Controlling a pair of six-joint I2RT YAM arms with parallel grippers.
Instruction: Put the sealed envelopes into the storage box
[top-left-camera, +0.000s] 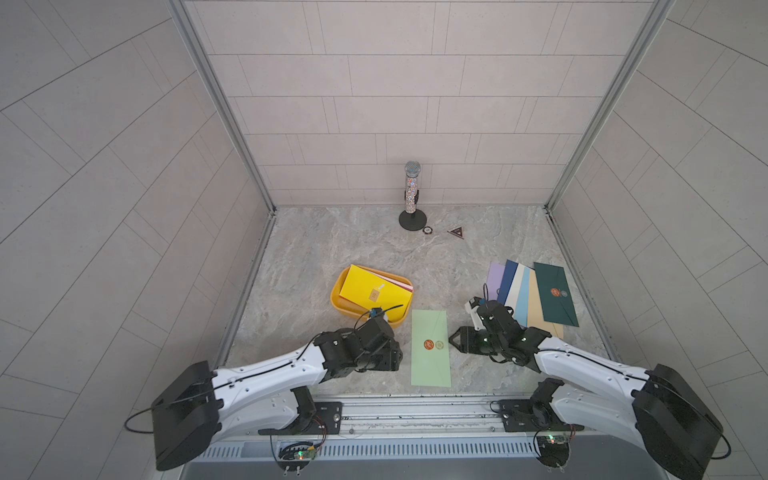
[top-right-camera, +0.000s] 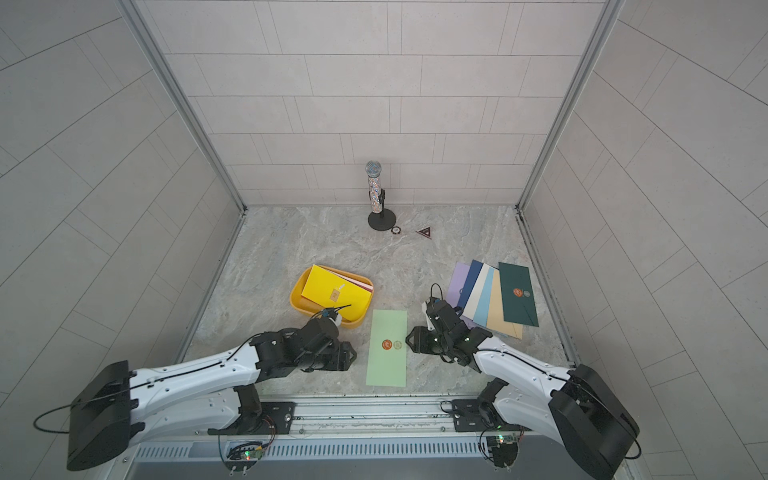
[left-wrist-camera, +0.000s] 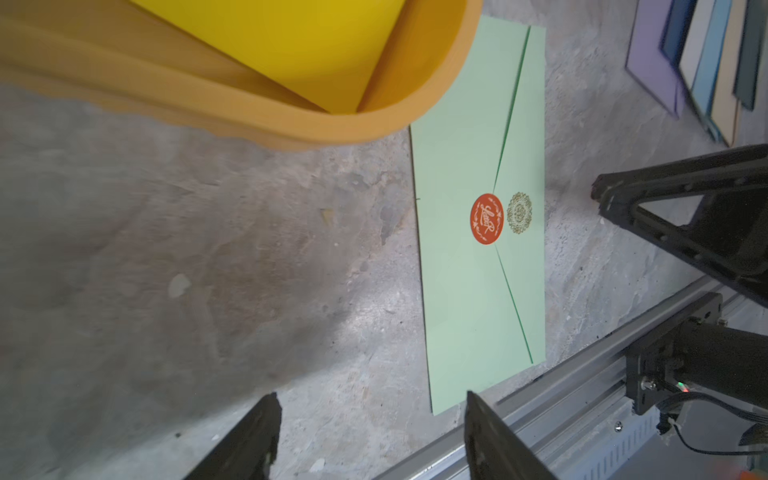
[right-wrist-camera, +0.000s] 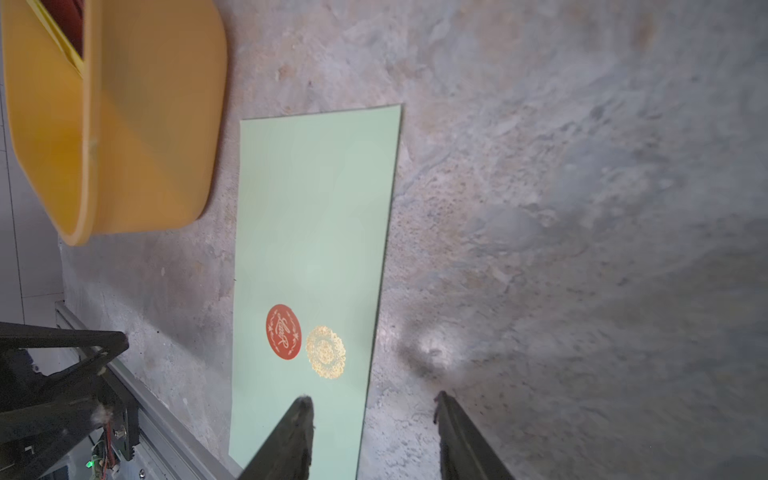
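Observation:
Between my two arms, flat on the table, lies a light green envelope (top-left-camera: 432, 369) with a red seal and a gold seal. My left gripper is open above the table on its left side, nothing between the fingers. On its right side my right gripper also stands open and empty, one finger showing over the envelope's edge in the right wrist view. The yellow storage box (top-left-camera: 341, 305) sits behind the left gripper, with a yellow envelope (top-left-camera: 392, 297) and other envelopes tilted in it. At the right, a dark green envelope (top-left-camera: 555, 302) lies over a fanned row.
The fanned row includes a lilac envelope (top-left-camera: 495, 276), a navy envelope (top-left-camera: 507, 280) and a tan envelope (top-left-camera: 542, 321). A microphone on a stand (top-left-camera: 412, 196) is at the back, near a small triangular object (top-left-camera: 456, 233). The table's middle is clear behind the light green envelope.

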